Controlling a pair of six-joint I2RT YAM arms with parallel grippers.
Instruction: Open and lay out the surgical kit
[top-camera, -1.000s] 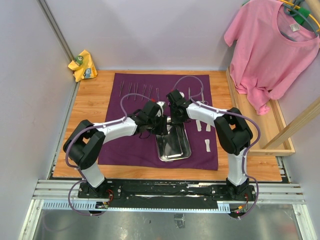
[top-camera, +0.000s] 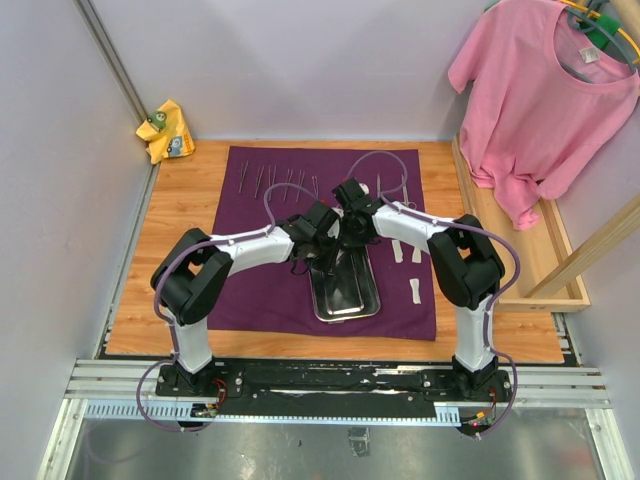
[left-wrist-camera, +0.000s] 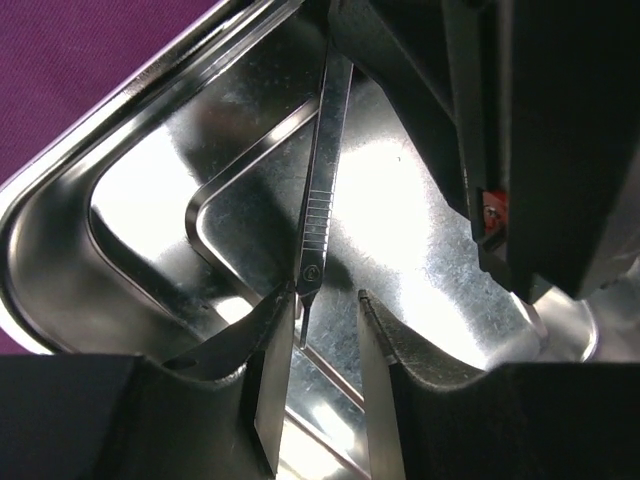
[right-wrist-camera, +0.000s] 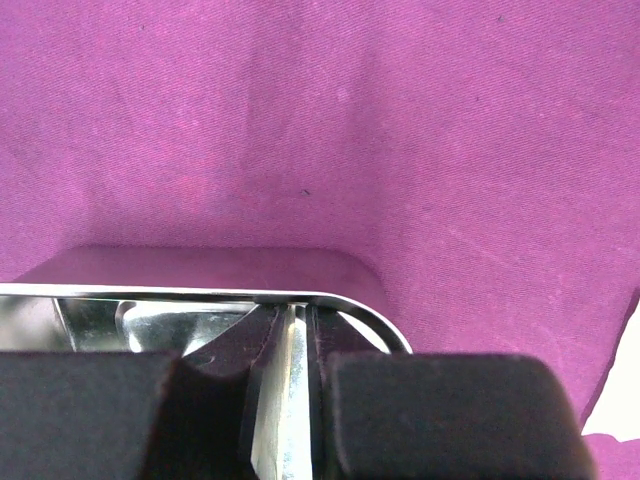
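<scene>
A slim metal instrument (left-wrist-camera: 322, 180), which looks like a scalpel handle with ruled marks, slants over the steel tray (top-camera: 345, 313). Its upper end runs into the black right gripper in the left wrist view. From the right wrist, a shiny metal strip shows between the fingers of my right gripper, which appear closed on it at the tray's rim. My left gripper is open around the instrument's thin lower tip, which lies close to the left finger. Both grippers cover the tray's far part from above.
The tray stands on a purple cloth (top-camera: 265, 300). Several thin instruments (top-camera: 272, 178) lie in a row at the cloth's far left. White packets (top-camera: 415, 291) lie to the right. A yellow bag (top-camera: 166, 132) sits at the back left; a wooden rack (top-camera: 535, 300) stands right.
The left arm has swung right, bringing its gripper over the tray's far part and closer to the right gripper. The right arm looks nearly still.
</scene>
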